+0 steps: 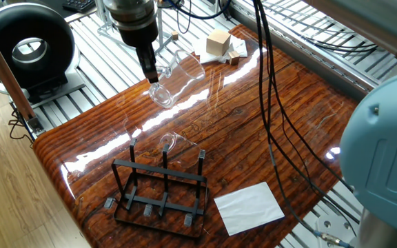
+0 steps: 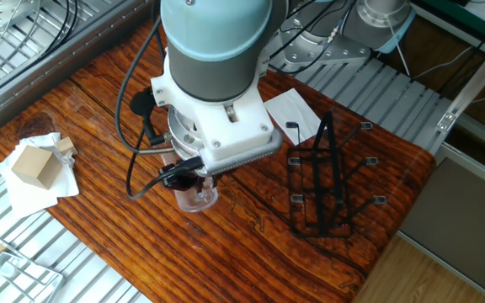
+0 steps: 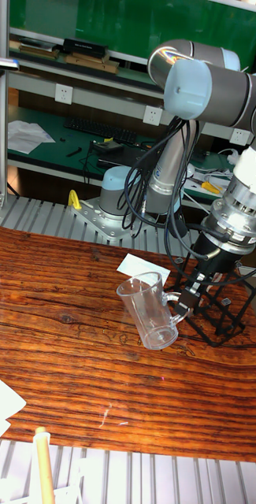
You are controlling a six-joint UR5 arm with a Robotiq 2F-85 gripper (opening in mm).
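Note:
A clear mug point(image 1: 185, 74) hangs tilted above the wooden table, its wide end toward the upper right in exterior view 1. My gripper point(image 1: 153, 77) points down and is shut on the mug's handle. In exterior view 3 the dark fingers point(image 3: 190, 298) meet the handle on the mug's point(image 3: 146, 313) right side. From above, the arm's wrist hides much of the mug point(image 2: 197, 197), with only its lower part showing. A black rack point(image 1: 160, 202) with upright prongs stands on the table, apart from the mug, and holds nothing.
Beside the rack lies a white sheet point(image 1: 249, 208). A wooden block point(image 1: 218, 43) and a smaller cube point(image 1: 233, 58) sit on white paper at the table's far corner. Black cables point(image 1: 267, 89) hang across the right side. Mid-table is bare.

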